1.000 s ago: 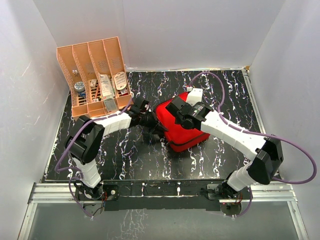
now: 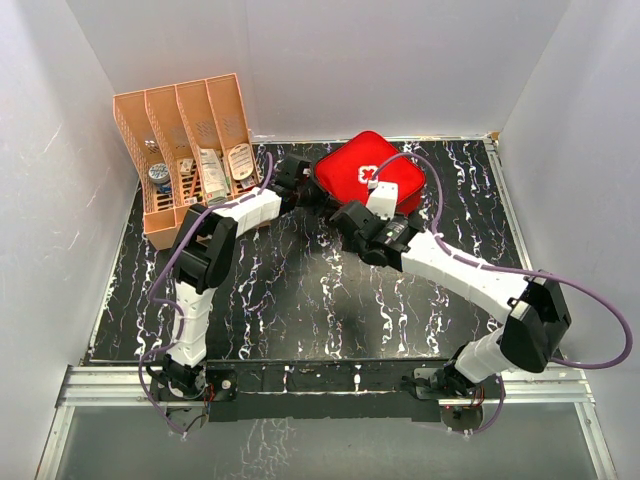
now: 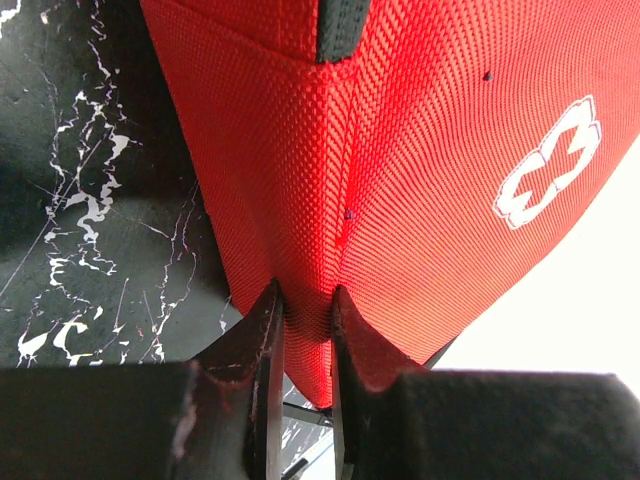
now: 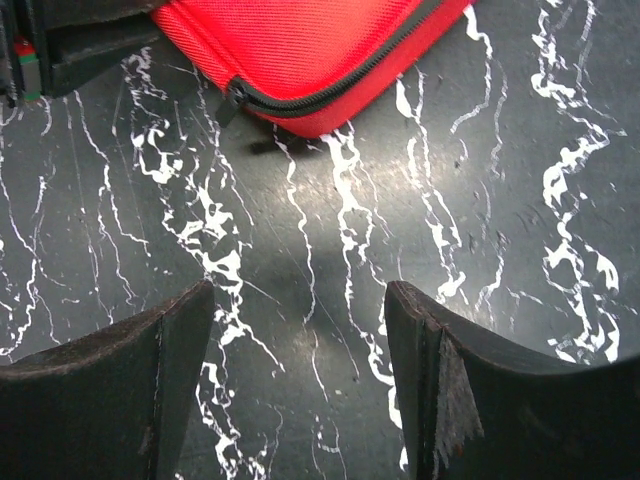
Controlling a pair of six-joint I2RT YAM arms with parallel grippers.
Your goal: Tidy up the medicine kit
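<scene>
The red medicine bag [image 2: 345, 165] lies at the back of the table, its white cross badge [image 2: 367, 174] facing up. My left gripper is shut on a fold at the bag's edge, with red fabric running between its fingers. In the right wrist view the bag's near corner [image 4: 318, 118], lined with a black zipper [image 4: 330, 92], shows at the top. My right gripper is open over bare table in front of the bag, nothing between its fingers. The right arm hides part of the bag from above.
An orange compartment rack [image 2: 160, 226] stands at the back left, holding a round container [image 2: 159, 174], a white packet [image 2: 212, 172] and a round-topped white item [image 2: 241, 161]. The black marbled table [image 2: 285, 310] is clear in front.
The bag has moved toward the back of the table, with my left gripper shifting back alongside it. The white cross has come into view. My right arm has shifted only slightly.
</scene>
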